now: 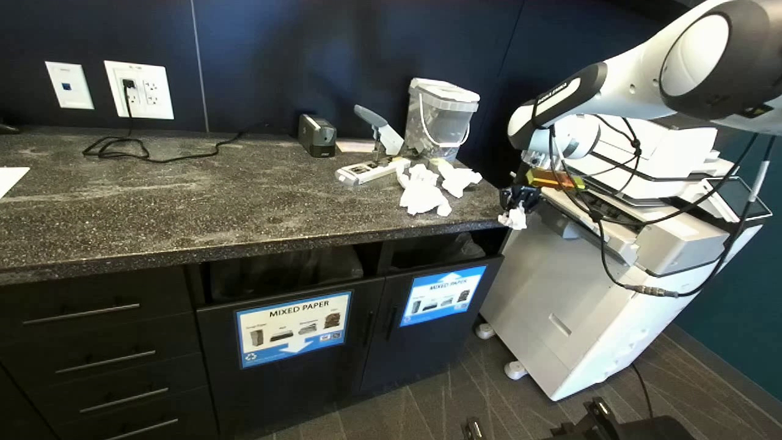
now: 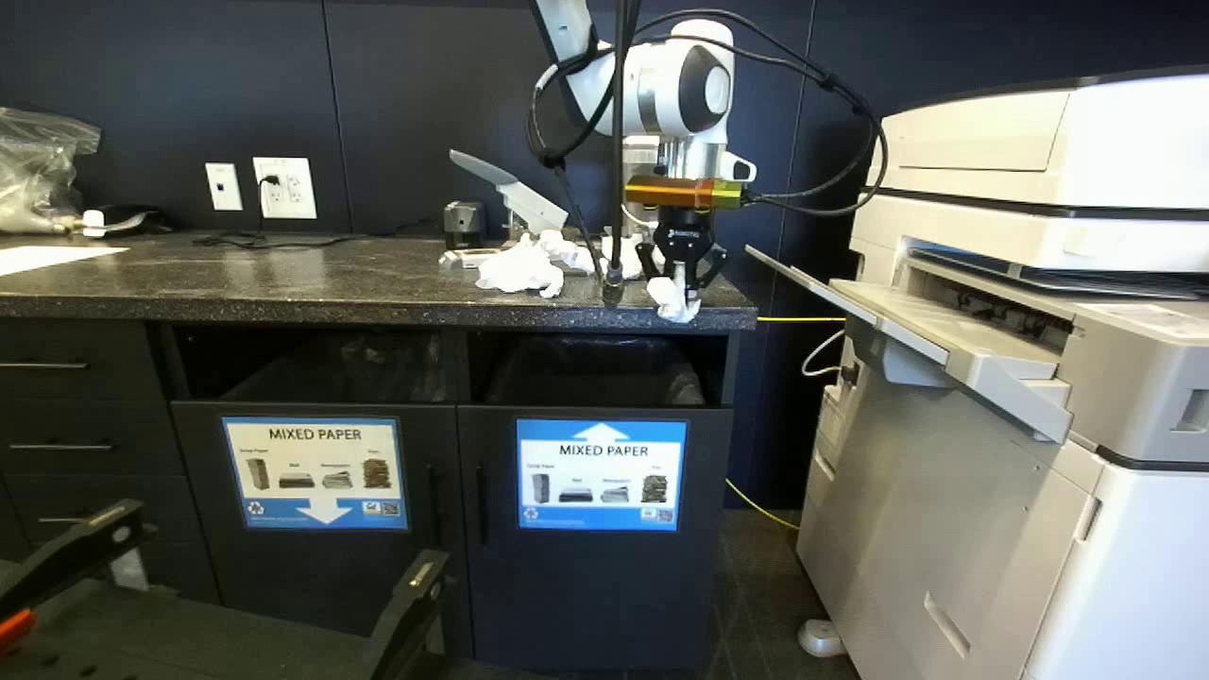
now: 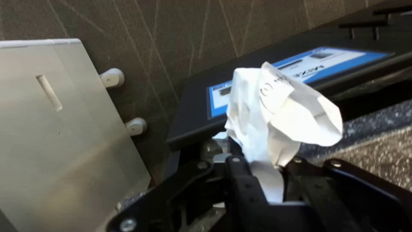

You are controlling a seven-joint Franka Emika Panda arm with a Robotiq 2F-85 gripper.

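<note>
Between the fingers of my gripper is a crumpled white paper (image 3: 287, 112), pinched at its lower end, with faint print on one fold. In exterior view 2 my gripper (image 2: 683, 283) points down with the paper (image 2: 675, 300) below it, at the counter's front right edge. Exterior view 1 has the gripper (image 1: 517, 201) by the counter's right end. More crumpled papers lie on the counter, one large (image 1: 423, 197) and one smaller (image 1: 459, 178). Below are two open bin slots, the right one (image 2: 601, 372) and the left one (image 2: 340, 368), each above a MIXED PAPER sign.
A white stapler (image 1: 374, 170), a clear lidded bucket (image 1: 443, 113) and a black sharpener (image 1: 318, 136) stand at the back of the counter (image 1: 220, 198). The large printer (image 2: 941, 476) is close on the right, its tray (image 2: 873, 306) jutting toward the arm. The counter's middle is bare.
</note>
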